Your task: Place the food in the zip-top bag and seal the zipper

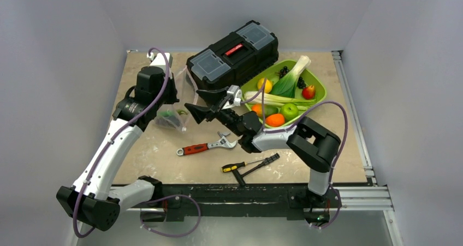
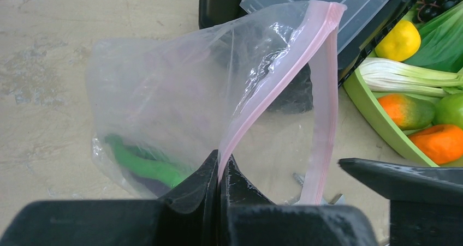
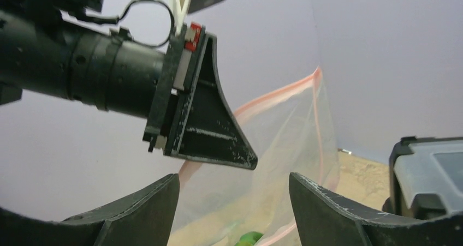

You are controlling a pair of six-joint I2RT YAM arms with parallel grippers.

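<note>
The zip top bag (image 2: 158, 88) with pink zipper edges stands on the table, its mouth open, and a green pepper (image 2: 142, 161) lies inside at the bottom. My left gripper is shut on the bag's rim, holding it up. My right gripper (image 1: 194, 104) is open at the bag's mouth with nothing between its fingers, as the right wrist view also shows. The green food bowl (image 1: 322, 93) holds celery, leafy greens, grapes, an apple, a yellow pear, an orange and other produce at the right.
A black toolbox (image 1: 235, 60) stands behind the bag. An adjustable wrench (image 1: 205, 147), a screwdriver (image 1: 237, 166) and a black tool (image 1: 256, 167) lie in front. The table between the tools and the left arm is fairly clear.
</note>
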